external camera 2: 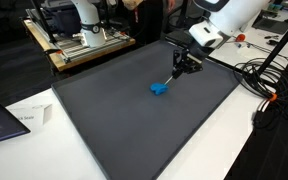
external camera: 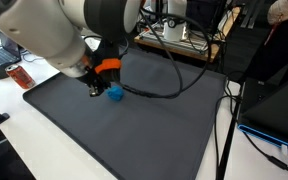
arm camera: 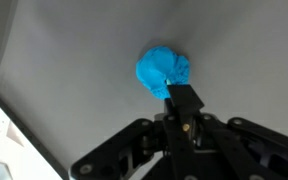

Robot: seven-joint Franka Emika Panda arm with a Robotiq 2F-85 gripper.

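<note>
A bright blue, crumpled-looking piece (arm camera: 156,70) lies on the dark grey board; it also shows as a blue patch (external camera 2: 159,88) in exterior view 2 and a blue patch (external camera: 115,93) in exterior view 1. My gripper is over its near edge in the wrist view, fingers closed. A thin pale stick-like thing (external camera 2: 169,80) slants from the gripper down to the blue piece in exterior view 2. The gripper appears shut on this stick; its held end is hidden by the fingers. Whether stick and blue piece are joined cannot be told.
The dark board (external camera 2: 114,130) is otherwise bare, with wide free room around the blue piece. A red can (external camera: 21,77) stands beyond its left corner in exterior view 1. Black cables (external camera 2: 269,75) lie beside the arm.
</note>
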